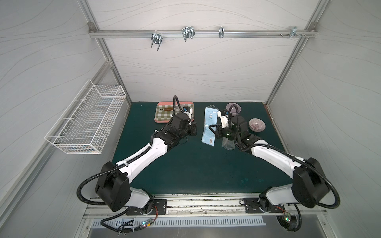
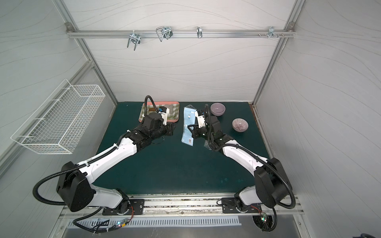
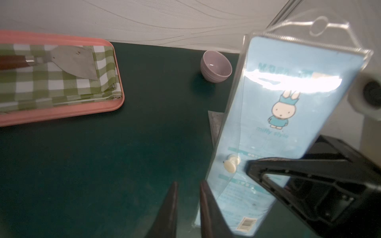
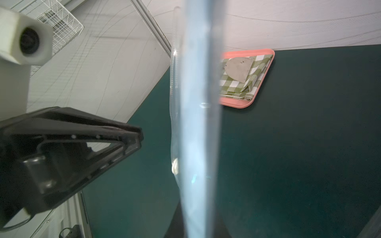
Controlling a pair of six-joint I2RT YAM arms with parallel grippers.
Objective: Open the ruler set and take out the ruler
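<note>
The ruler set (image 3: pixel 285 119), a light blue Miffy card in a clear sleeve with a hanging tab, stands upright above the table, held in my right gripper (image 1: pixel 214 129), one finger across its printed face beside a white button clasp (image 3: pixel 232 162). Seen edge-on in the right wrist view, the sleeve (image 4: pixel 198 130) fills the middle. My left gripper is to the left of the set, apart from it, its fingertips blurred with a narrow gap and nothing visible between them.
A pink tray (image 3: pixel 59 113) with checked cloth and spatula lies at the back left. Two bowls (image 1: pixel 233 109) (image 1: pixel 256 125) sit at the right. A clear packet (image 1: pixel 227 144) lies beneath the right gripper. The front table is clear; a wire basket (image 1: pixel 87 123) hangs left.
</note>
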